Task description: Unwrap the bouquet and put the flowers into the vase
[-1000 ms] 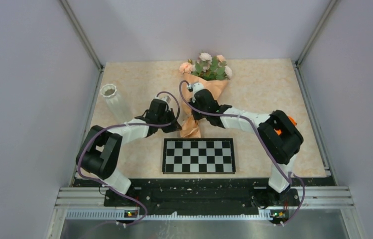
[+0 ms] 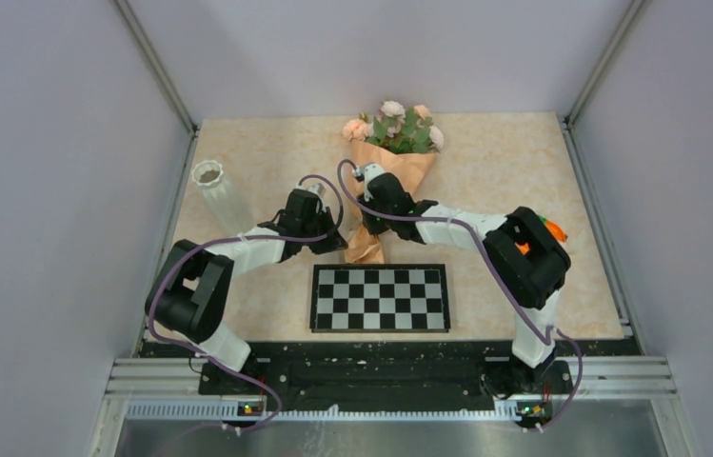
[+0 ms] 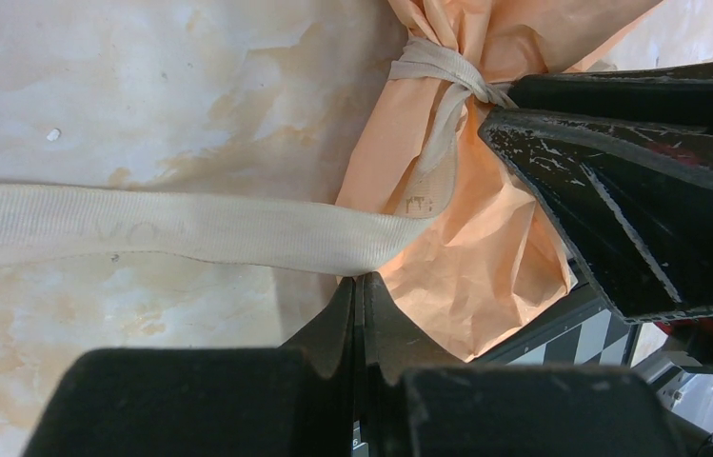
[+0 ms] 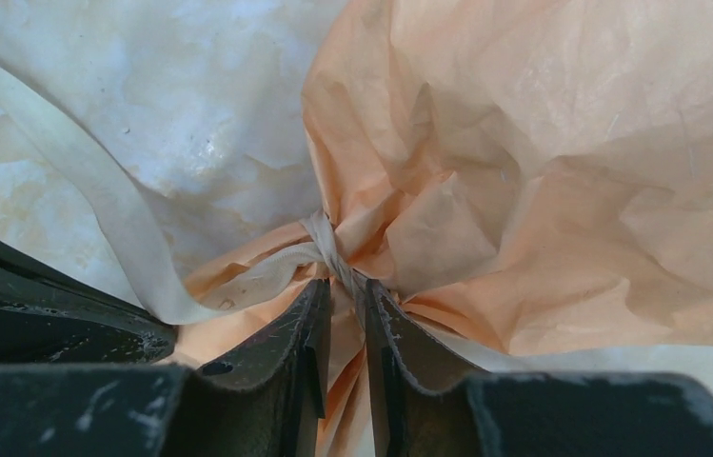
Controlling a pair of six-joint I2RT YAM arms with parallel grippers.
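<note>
A bouquet of pale pink and white flowers (image 2: 396,126) lies on the table in peach paper (image 2: 405,169). A cream ribbon (image 3: 190,224) ties the paper at its neck, with a long tail running left. My left gripper is shut with its tips at the lower edge of that tail, where the ribbon bends sharply and looks pinched. Around the tied knot (image 4: 338,262) stands my right gripper, its fingers a little apart and the ribbon showing in the gap. The ribbed clear vase (image 2: 223,198) is at the left, apart from both arms.
A black-and-white checkered board (image 2: 380,297) in a dark frame lies just in front of the paper's lower end. Something orange (image 2: 554,229) sits at the right, partly behind the right arm. The table's back right is clear.
The right arm's elbow has shifted slightly left, and its gripper has tilted and moved a little forward at the bouquet's neck. The left arm, flowers and vase look unchanged.
</note>
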